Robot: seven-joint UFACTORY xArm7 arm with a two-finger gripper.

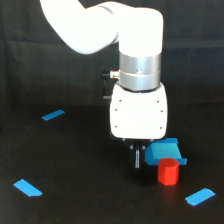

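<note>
A small red block (168, 172), looking roughly cylindrical, stands on the dark table right of centre. Just behind it is a blue object (163, 151), partly covered by the block and by the arm. My gripper (137, 164) points down to the left of both, with its thin dark fingers low over the table. They look apart from the red block. The fingers are too small and dark to show how wide the fingers stand.
Blue strips lie flat on the table: one at the far left (53, 115), one at the near left (28, 188) and one at the near right (200, 197). The table's left and front are otherwise clear.
</note>
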